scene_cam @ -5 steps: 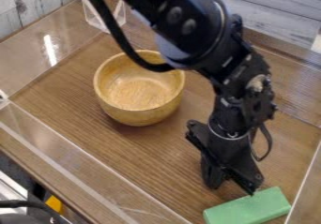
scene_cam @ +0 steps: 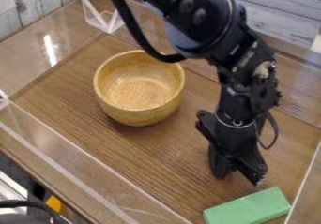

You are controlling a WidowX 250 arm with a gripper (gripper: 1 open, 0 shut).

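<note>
The black arm reaches down from the top centre to the gripper [scene_cam: 223,166], which is low over the wooden table, right of centre. Its fingertips are close together, with no object visible between them. A green block [scene_cam: 247,206] lies at the bottom right, below and apart from the gripper. A yellow bowl [scene_cam: 138,111] stands to the upper left of the gripper.
The wooden table [scene_cam: 88,153] is bare around the bowl and left of the gripper. Clear edging runs along the left and right sides. Cables [scene_cam: 32,204] show at the bottom left corner, and a white wall stands at the back.
The gripper has moved slightly up in the view, away from the green block. The bowl and block stay where they were.
</note>
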